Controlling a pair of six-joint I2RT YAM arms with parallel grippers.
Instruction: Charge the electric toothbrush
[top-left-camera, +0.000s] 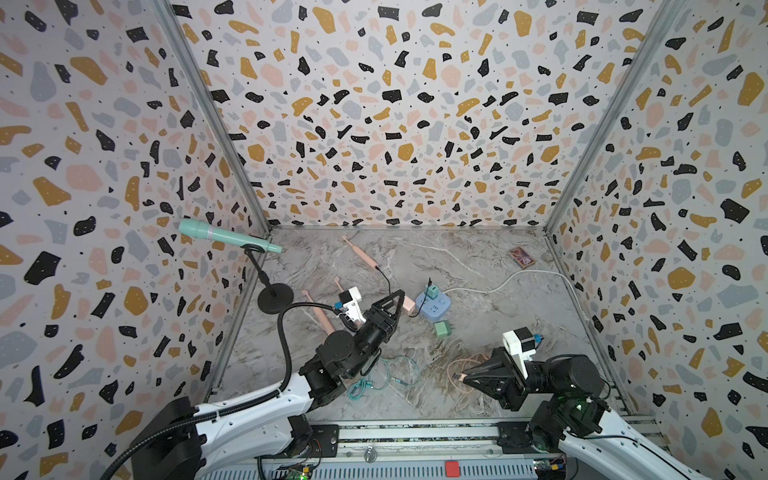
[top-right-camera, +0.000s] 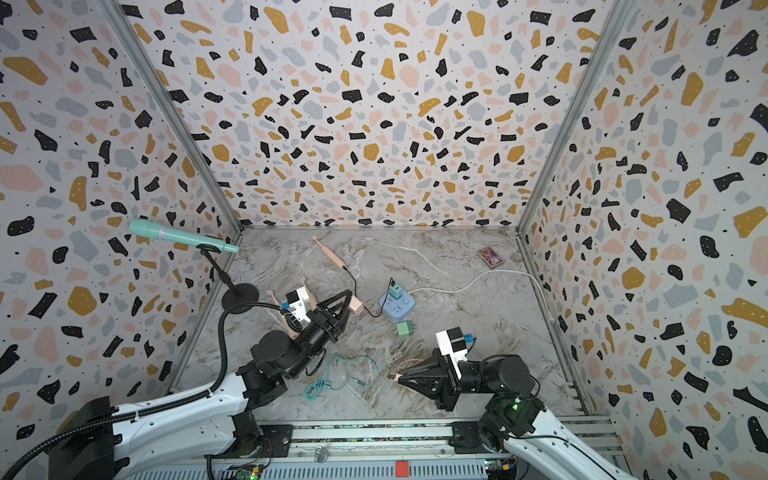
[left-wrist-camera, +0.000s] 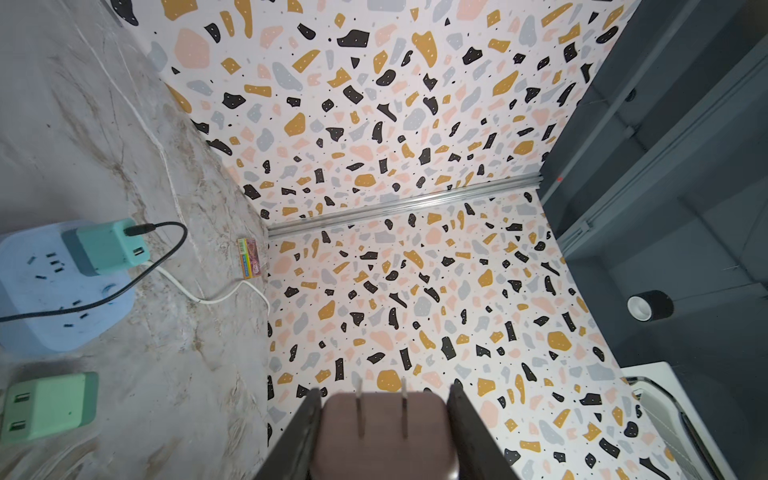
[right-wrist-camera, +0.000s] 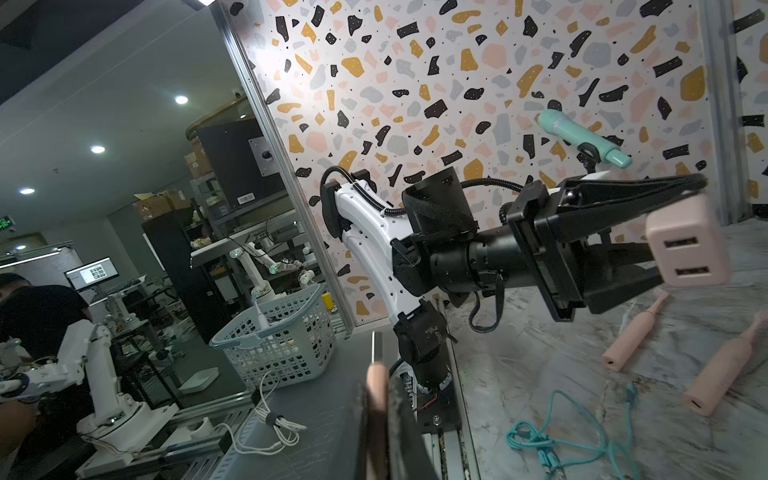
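Observation:
My left gripper is shut on a pink charger with two USB ports, lifted above the table. Its metal prongs show in the left wrist view. Lower and to the right, my right gripper is shut on the pink USB plug of a thin pink cable; its metal tip stands clear of the charger. A blue power strip bears a mint charger with a black cable. Two pink toothbrushes lie at left; another pink toothbrush lies farther back, beside the black cable.
A loose green charger lies in front of the strip. Teal cable lies coiled at the front. A teal microphone on a black stand rises at left. A small card box sits back right, where the table is mostly bare.

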